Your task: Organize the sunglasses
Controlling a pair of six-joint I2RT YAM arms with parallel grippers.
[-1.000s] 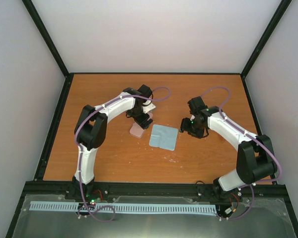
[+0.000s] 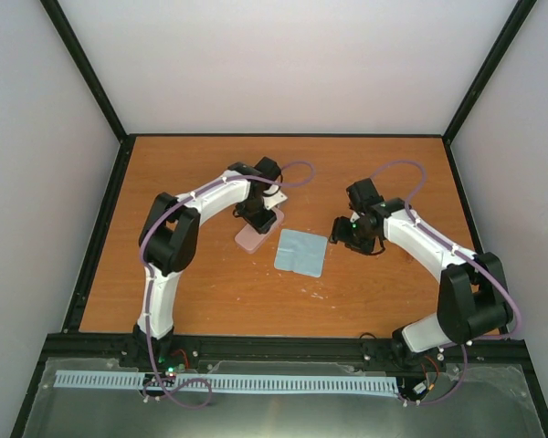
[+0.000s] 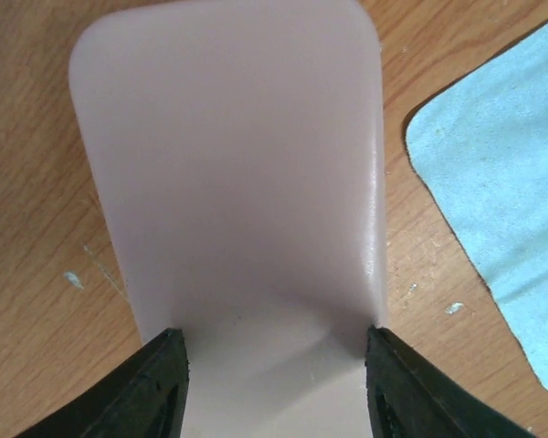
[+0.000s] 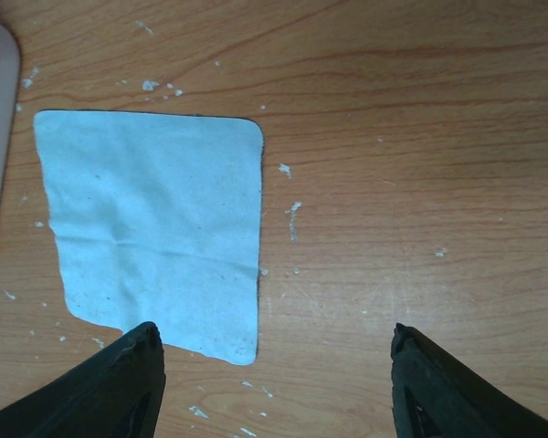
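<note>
A pale pink case (image 2: 252,235) lies on the table beneath my left gripper, whose fingertips are at its surface on either side, part open; whether they grip it is unclear. In the left wrist view the case (image 3: 228,164) fills the middle. A light blue cloth (image 2: 300,253) lies flat to its right, also in the right wrist view (image 4: 164,219). My right gripper hangs open over the table by the cloth, nothing between its fingers. I cannot make out any sunglasses.
The wooden table (image 2: 183,301) is mostly clear at the front and back. Dark frame bars and pale walls enclose it. Purple hoses loop above both arms.
The pink case has shifted and turned slightly toward the lower left under my left gripper. The right arm has hardly moved.
</note>
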